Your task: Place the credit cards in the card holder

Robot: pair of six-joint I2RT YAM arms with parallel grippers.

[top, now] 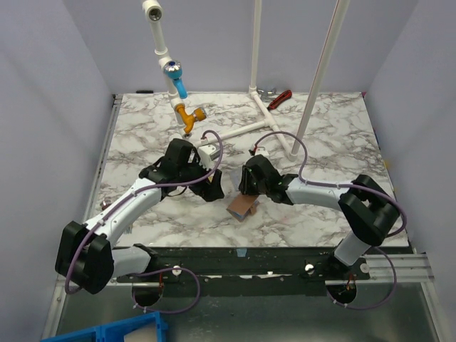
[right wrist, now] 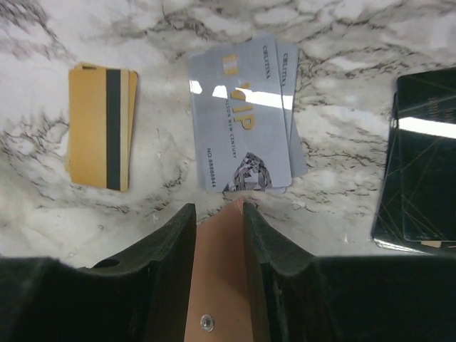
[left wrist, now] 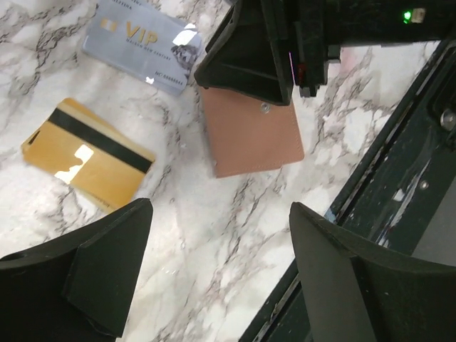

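A tan leather card holder (top: 242,205) lies near the front middle, with my right gripper (top: 249,184) over it; in the right wrist view its part-closed fingers (right wrist: 164,271) stand either side of the holder's raised edge, grip unclear. My left gripper (top: 211,187) stands open to the left of the holder. Gold cards (left wrist: 92,149) with a dark stripe lie left of the holder; silver VIP cards (right wrist: 240,121) lie beyond it. Dark cards (right wrist: 427,171) lie to the right of the silver ones.
White pipes (top: 233,132) with taps and a red-handled tool (top: 279,99) occupy the back. A blue bin (top: 121,332) is at the bottom left, off the table. The front left of the marble table has something lying on it, partly hidden under my left arm.
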